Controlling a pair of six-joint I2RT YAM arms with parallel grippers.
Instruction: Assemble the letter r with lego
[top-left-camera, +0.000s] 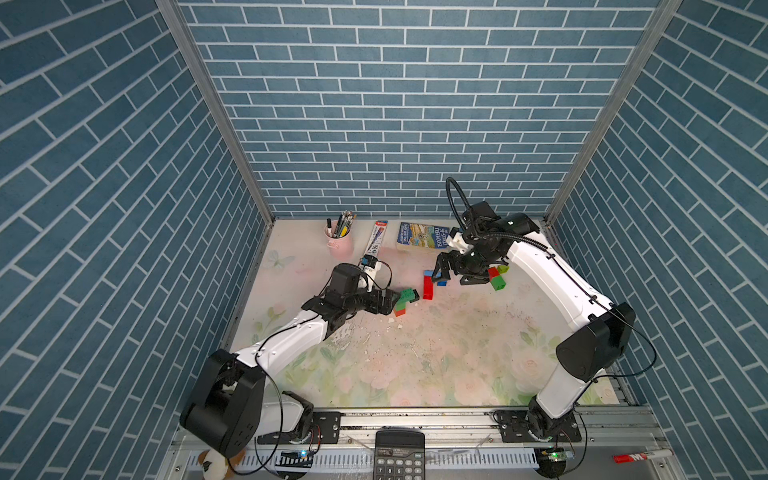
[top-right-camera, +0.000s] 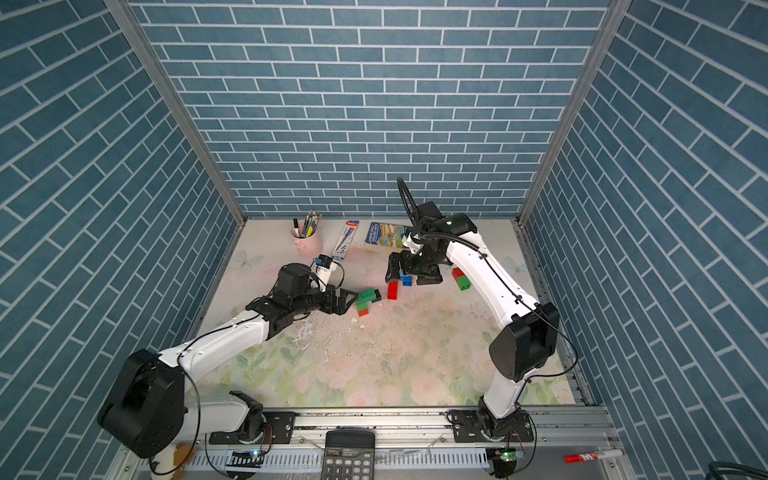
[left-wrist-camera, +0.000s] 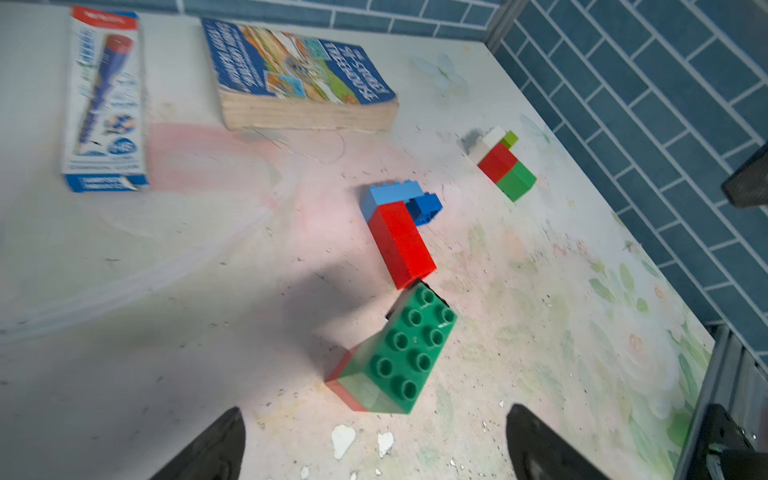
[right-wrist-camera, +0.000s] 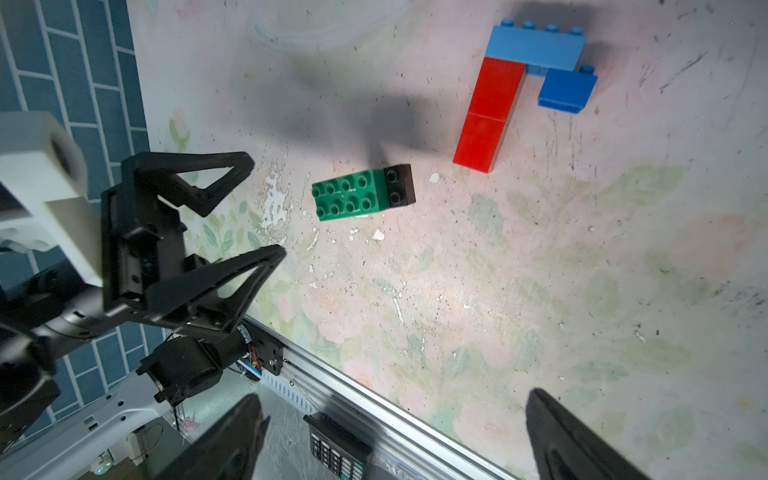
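Note:
A green eight-stud brick (right-wrist-camera: 350, 194), with a black brick (right-wrist-camera: 400, 185) at one end, lies mid-table; a red brick (left-wrist-camera: 346, 389) shows at the base of this raised assembly. Past its black end is a red length (right-wrist-camera: 488, 120), touching a light blue brick (right-wrist-camera: 537, 46) at its far end. A small dark blue brick (right-wrist-camera: 567, 90) sits against the light blue one. My left gripper stands open on the green assembly's left side, nothing between its fingers. Above the table, to the right, my right gripper is open and empty.
Right of centre lie white (left-wrist-camera: 482, 145), red (left-wrist-camera: 497, 162), green (left-wrist-camera: 516, 181) and lime (left-wrist-camera: 509, 138) bricks, bunched together. A book (left-wrist-camera: 300, 76), a pen box (left-wrist-camera: 105, 104) and a pink pen cup (top-left-camera: 339, 242) line the back. The front table is free.

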